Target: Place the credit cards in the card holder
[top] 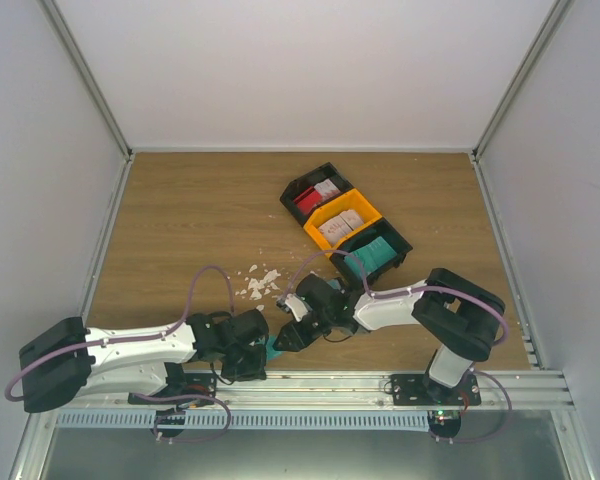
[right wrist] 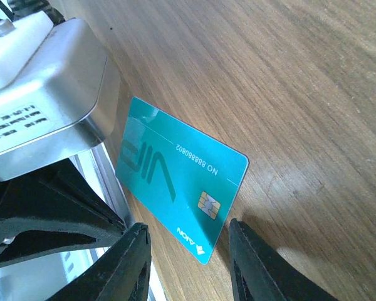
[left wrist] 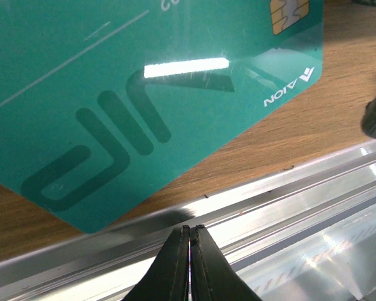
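A teal credit card [left wrist: 144, 113] with a gold chip fills much of the left wrist view, tilted, its lower edge clear of my left gripper. Those left fingertips are together, nothing visible between them. In the right wrist view the card [right wrist: 182, 175] has its chip end reaching into the gap of my right gripper, whose fingers stand apart on either side. From above, only a sliver of the card [top: 273, 349] shows between the two grippers. Further back is the card holder [top: 316, 232], a row of black, yellow and black compartments containing cards.
White scraps [top: 264, 284] lie on the table left of the holder. A metal rail [top: 320, 386] runs along the front edge, close under the left gripper. The left and back-left parts of the wooden table [top: 190, 215] are bare.
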